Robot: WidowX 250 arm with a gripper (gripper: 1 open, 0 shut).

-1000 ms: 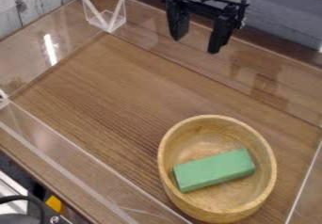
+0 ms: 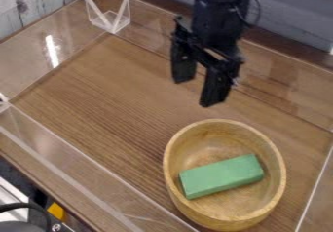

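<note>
The black robot gripper (image 2: 205,85) hangs over the middle-right of the wooden table, its two dark fingers spread apart with nothing seen between them. Below it, toward the front right, a round tan bowl (image 2: 184,161) holds a green rectangular block (image 2: 221,175), which lies flat and slightly angled inside. The gripper is above and behind the bowl, apart from it.
The wooden table (image 2: 92,99) is bare across its left and middle. A white wire-like object (image 2: 112,17) stands at the back left. Walls or raised edges bound the table at the back and sides.
The gripper has come forward from the back of the table toward the bowl and appears larger and lower in view. The bowl and green block have not moved.
</note>
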